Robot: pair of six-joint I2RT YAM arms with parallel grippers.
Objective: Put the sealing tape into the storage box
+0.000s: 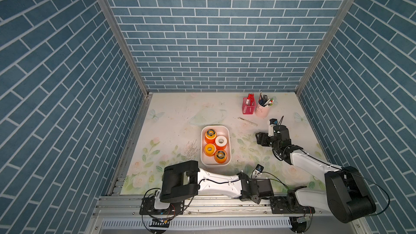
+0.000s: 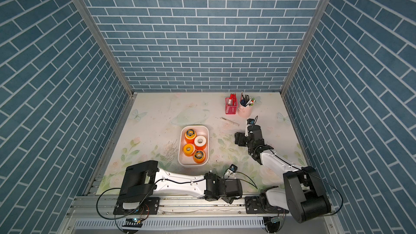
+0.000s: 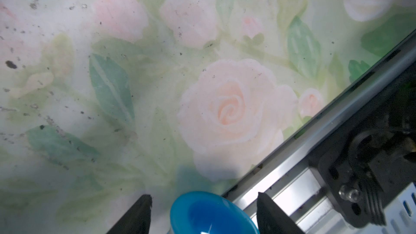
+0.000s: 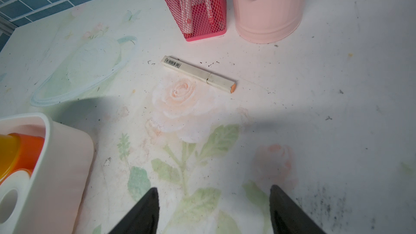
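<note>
A blue ring-shaped object [image 3: 210,216], apparently a tape roll, shows at the bottom of the left wrist view, near the table's front edge. My left gripper is around it, fingers apart, with a gap beside the left finger [image 3: 138,216]; contact on the right side cannot be told. The storage box [image 1: 202,147], pale and open-topped, holds orange-sided rolls, among them a yellow roll [image 1: 210,149] and a white-topped roll [image 1: 221,142]. To the right of the box, my right gripper hangs open above the table, nothing between its fingers.
A white marker [image 4: 199,74] lies on the table beyond my right gripper. Behind it stand a pink mesh holder [image 1: 248,106] and a pink cup [image 1: 261,111] with pens. The table's left side is clear. A metal rail [image 3: 286,177] runs along the front edge.
</note>
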